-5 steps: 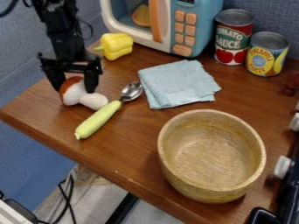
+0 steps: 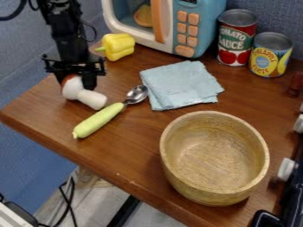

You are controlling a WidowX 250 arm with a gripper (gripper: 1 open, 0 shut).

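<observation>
The black gripper (image 2: 73,73) is at the left of the table, pointing down over a white mushroom-like object (image 2: 85,94) with some red on it, which it overlaps at the top. Whether the fingers are closed on it cannot be told. A green-handled scoop (image 2: 99,121) with a metal head lies just to the right. A light blue cloth (image 2: 180,86) is folded near the middle, and a wooden bowl (image 2: 215,191) stands at the front right.
A yellow pepper (image 2: 116,44) sits behind the gripper. A toy microwave (image 2: 190,27), a tomato sauce can (image 2: 236,44) and a yellow can (image 2: 270,55) stand at the back. Black appliances edge the right side. The front left of the table (image 2: 142,160) is clear.
The gripper has shifted slightly, and the white object beneath it has tilted more upright, its lower end moving a little left and up.
</observation>
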